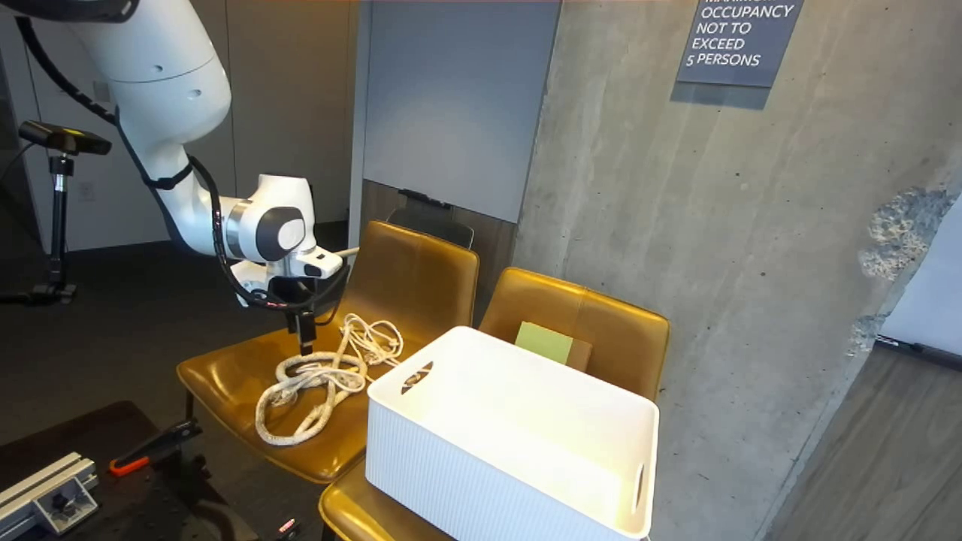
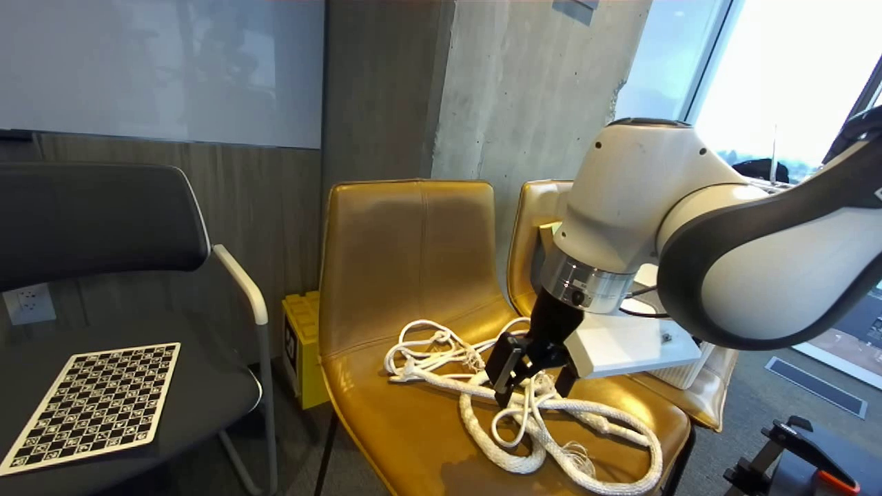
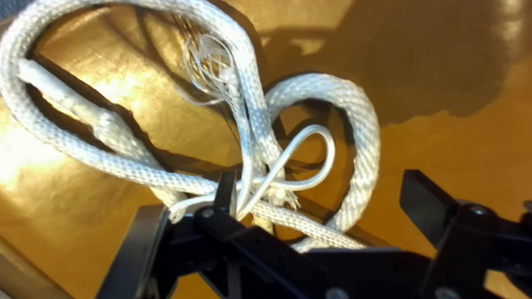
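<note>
A tangled white rope (image 1: 311, 397) lies in loops on the seat of a tan chair (image 2: 397, 446). Thick braided and thinner cord overlap, with a frayed tuft near the middle in the wrist view. My gripper (image 2: 533, 395) points down over the tangle, fingers apart. From above, the left finger (image 3: 227, 192) overlaps the crossing strands, while the right finger (image 3: 424, 204) is over bare seat beyond the thick rope loop (image 3: 366, 149). Strands pass through the space between the fingers, but none is gripped. Whether a fingertip touches the rope cannot be told.
A large white bin (image 1: 505, 469), empty where its inside shows, stands on the neighbouring tan chair. A green-and-brown box (image 1: 552, 346) rests behind it. A dark chair with a checkered board (image 2: 99, 405) is to the left in exterior view 2.
</note>
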